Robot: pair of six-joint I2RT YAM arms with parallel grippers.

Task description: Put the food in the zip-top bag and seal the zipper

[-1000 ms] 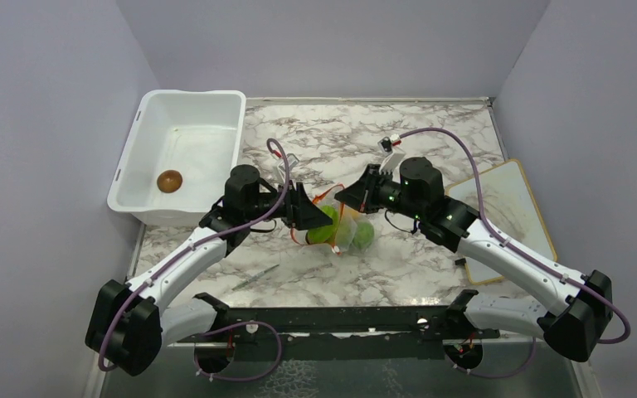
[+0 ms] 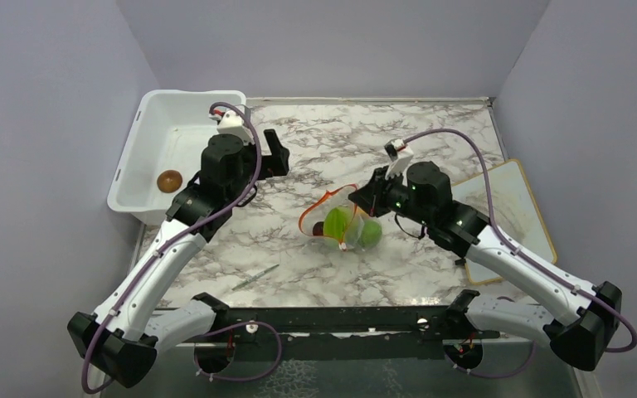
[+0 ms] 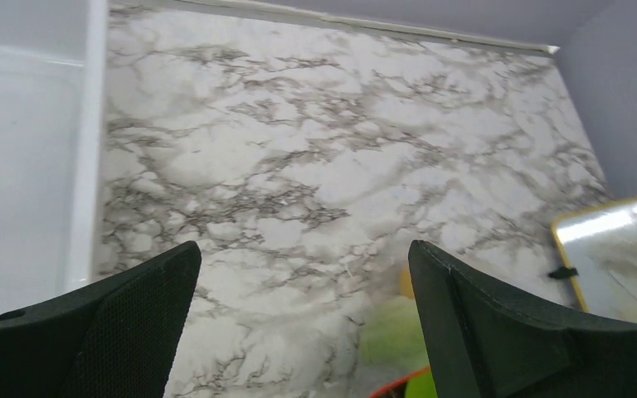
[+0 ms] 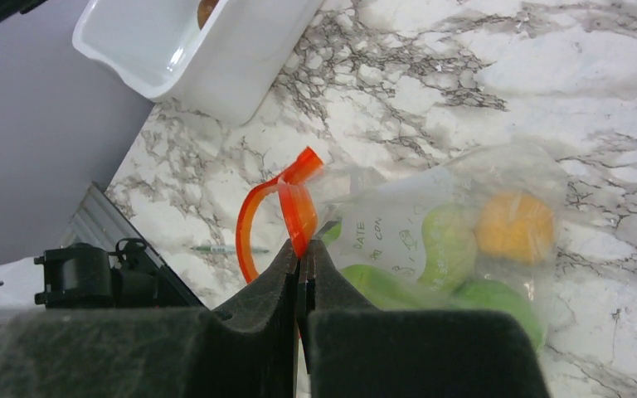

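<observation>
The zip bag with orange zipper lies mid-table, holding green items, a yellow-orange one and a dark one; its mouth is open on the left. My right gripper is shut on the bag's rim at the orange strip. My left gripper stands open above the table, left of the bag and near the white tub, with nothing between its fingers. A round brown item lies in the tub.
A yellow-edged board lies at the right. A pen lies near the front edge. The back middle of the table is clear.
My left gripper has risen away from the bag toward the tub, leaving it full. The right gripper has shifted slightly right, with the bag's mouth.
</observation>
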